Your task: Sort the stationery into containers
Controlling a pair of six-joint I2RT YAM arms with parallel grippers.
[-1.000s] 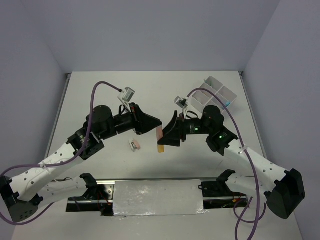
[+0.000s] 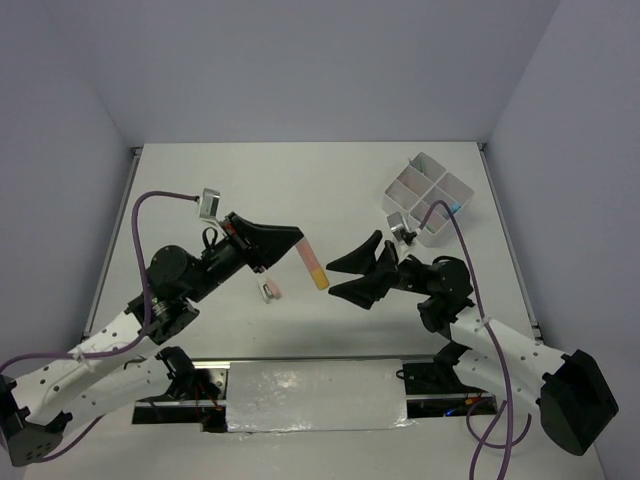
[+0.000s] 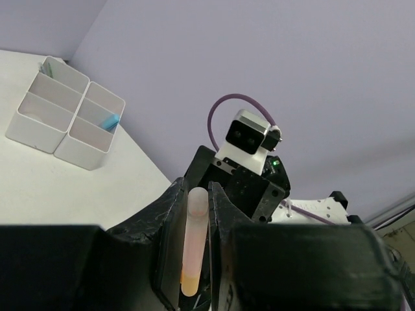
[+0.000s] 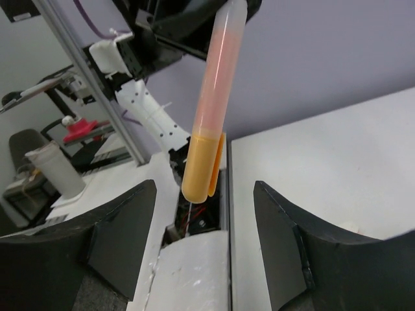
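Observation:
A pink-and-orange marker [image 2: 312, 263] is held by my left gripper [image 2: 297, 236], hanging from its fingertips; in the left wrist view the marker [image 3: 194, 240] stands between the fingers. In the right wrist view the marker [image 4: 209, 103] rises above and between the open fingers of my right gripper, with a gap from them; an orange clip runs along its lower part. The grey compartment organizer [image 2: 428, 175] at the back right holds a few items, including a blue one [image 3: 109, 122]. Small pink and white items [image 2: 269, 288] lie on the table.
The white table [image 2: 250, 180] is otherwise clear at the back and centre. Walls bound it at the back and both sides, and both arms occupy the front left and front right.
Both arms have drawn apart: my left gripper moved left with the marker, and my right gripper moved right, away from the marker it was around a second ago.

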